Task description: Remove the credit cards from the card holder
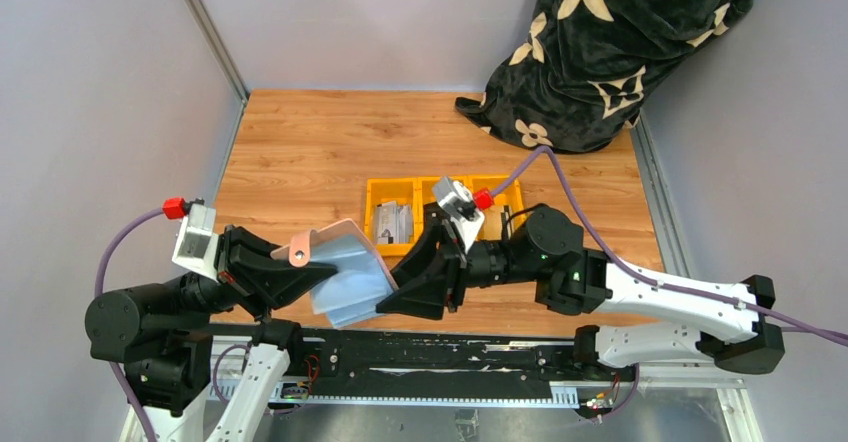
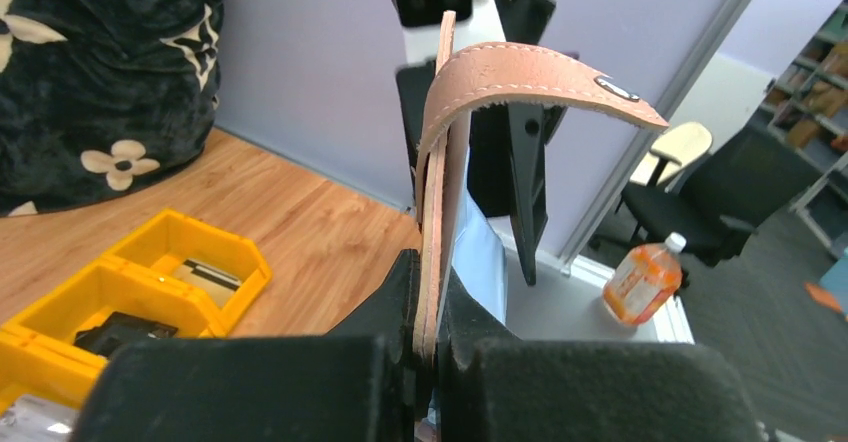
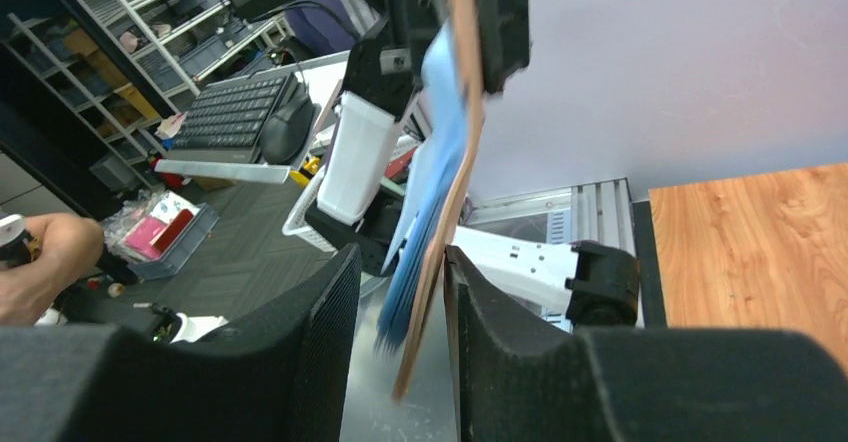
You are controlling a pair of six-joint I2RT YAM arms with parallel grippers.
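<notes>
The card holder has a pink leather cover point(image 1: 345, 230) with a snap strap and light-blue sleeves point(image 1: 355, 277). It is held up in the air near the table's front edge. My left gripper point(image 1: 325, 274) is shut on its left part; in the left wrist view the leather point(image 2: 430, 222) stands edge-on between the fingers. My right gripper point(image 1: 388, 292) is open around the opposite end. Between its spread fingers the right wrist view shows the holder's edge point(image 3: 430, 287), nearer the right finger point(image 3: 462, 282). I see no separate card in either gripper.
Behind the grippers a yellow tray point(image 1: 371, 217) with compartments stands on the wooden table, flat pieces point(image 1: 392, 222) in its left one. A dark flowered cushion point(image 1: 600, 72) fills the back right. Bare wood lies at the back left.
</notes>
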